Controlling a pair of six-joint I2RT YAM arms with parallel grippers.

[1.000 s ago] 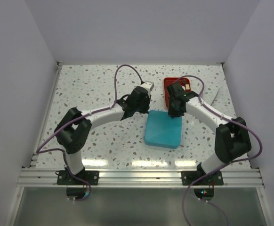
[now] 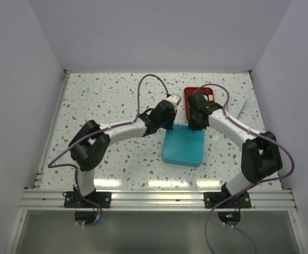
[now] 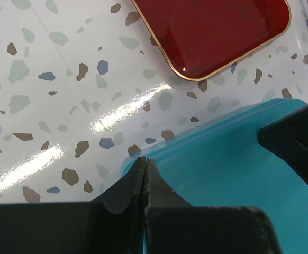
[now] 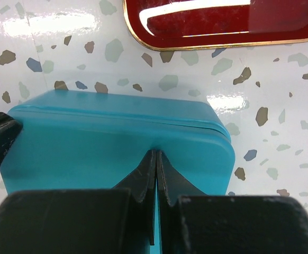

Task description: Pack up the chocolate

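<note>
A closed turquoise box (image 2: 183, 148) lies in the middle of the table, its lid edge showing as a seam in the right wrist view. My left gripper is shut at the box's far left corner, with nothing visible between its fingers. Over the far right part of the box, my right gripper is also shut, its tips at the turquoise surface and nothing seen between them. Behind the box stands a red tray (image 2: 187, 110) with a thin gold rim. Small pale and dark pieces (image 2: 209, 96) sit in its far end, too small to identify.
A thin whitish strip (image 2: 242, 108) lies to the right of the red tray. The two grippers are close together above the box. Speckled tabletop (image 2: 101, 98) on the left is free.
My left gripper has moved right and slightly toward the front, now at the box's far left corner. The right arm, the box and the tray have stayed put.
</note>
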